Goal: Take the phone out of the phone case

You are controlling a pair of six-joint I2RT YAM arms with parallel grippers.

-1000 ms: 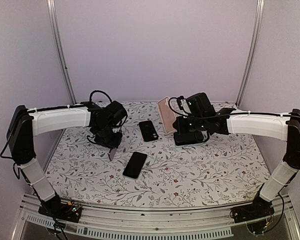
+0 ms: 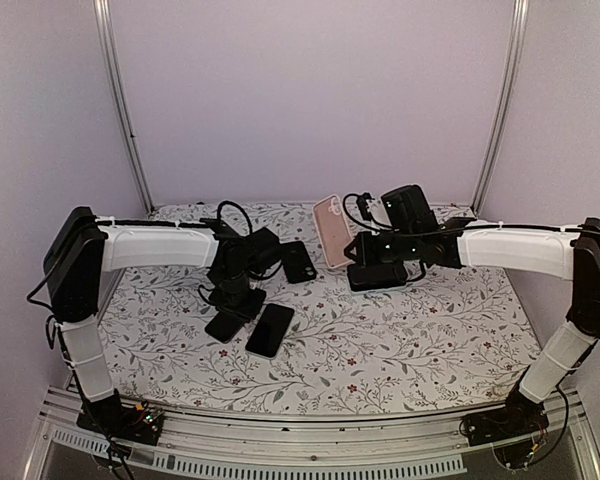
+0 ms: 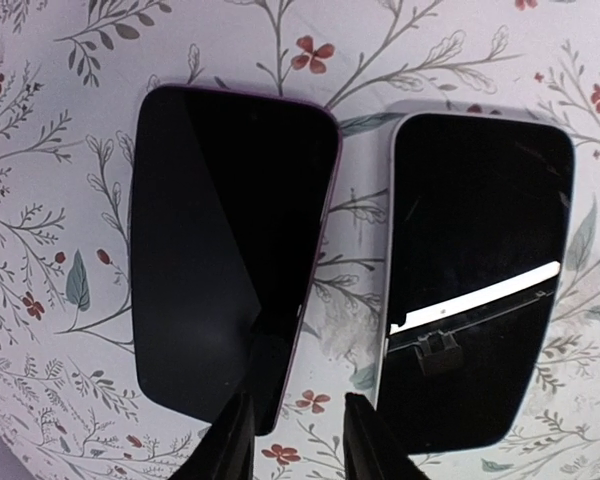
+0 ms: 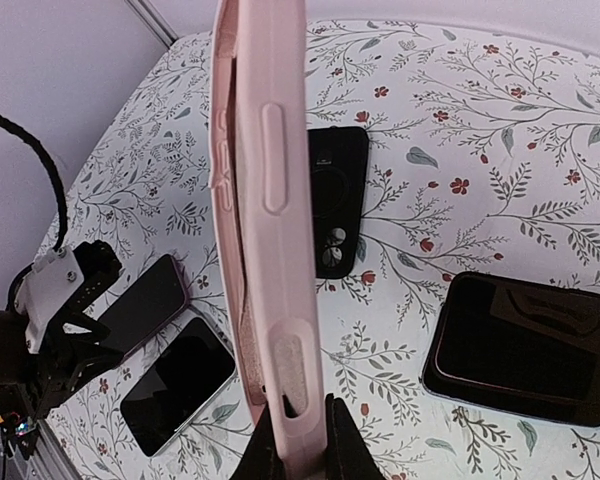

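Note:
Face up on the floral cloth at the left lies the purple phone (image 3: 220, 260), its dark screen showing and its purple edge visible. Just over its near end, my left gripper is open with nothing between its fingers. The pink phone case (image 4: 280, 250) is held raised and upright, edge-on in the right wrist view, with my right gripper shut on its lower end. No phone shows inside the case. In the top view, part of the purple phone (image 2: 223, 327) is hidden by the left gripper.
A silver-edged phone (image 3: 480, 220) lies close to the right of the purple one. Behind are a black phone (image 2: 298, 262) lying back up and a dark phone-like slab (image 4: 525, 345) under the right arm. The front right of the cloth is clear.
My left gripper has moved right, lowered and opened. The purple phone, earlier on edge between its fingers, now lies flat beside the silver-edged phone. The right gripper still holds the pink case, almost unmoved.

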